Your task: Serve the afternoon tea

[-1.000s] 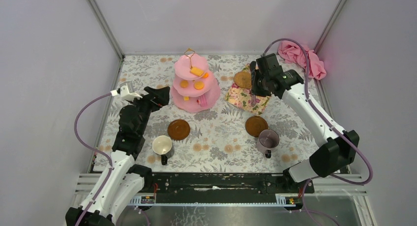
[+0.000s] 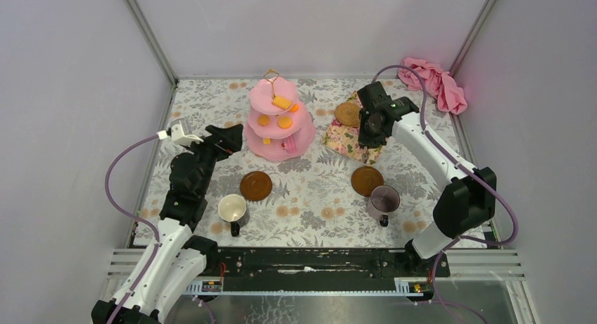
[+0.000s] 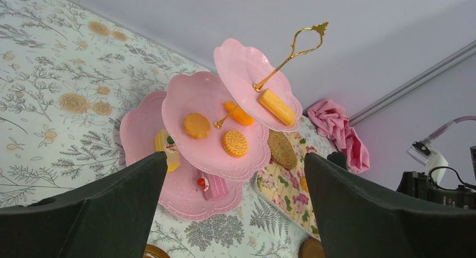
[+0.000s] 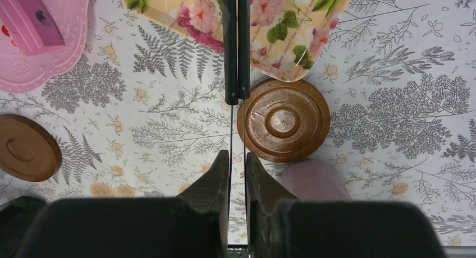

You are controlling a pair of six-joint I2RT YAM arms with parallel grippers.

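In the top view a three-tier pink stand holds small pastries. My left gripper is open left of it, empty; in the left wrist view its fingers frame the stand. My right gripper is over the floral tray. In the right wrist view dark tong-like handles with thin metal run between its nearly closed fingers; whether it grips them is unclear. A brown coaster lies below. Another coaster, a white cup and a grey mug stand nearer the front.
A pink cloth is bunched at the back right corner. A round woven mat lies on the tray. The front middle of the table is clear. Walls border the sides and back.
My right arm has shifted slightly left, its gripper settling lower in the picture over the tray. The left arm is unchanged.
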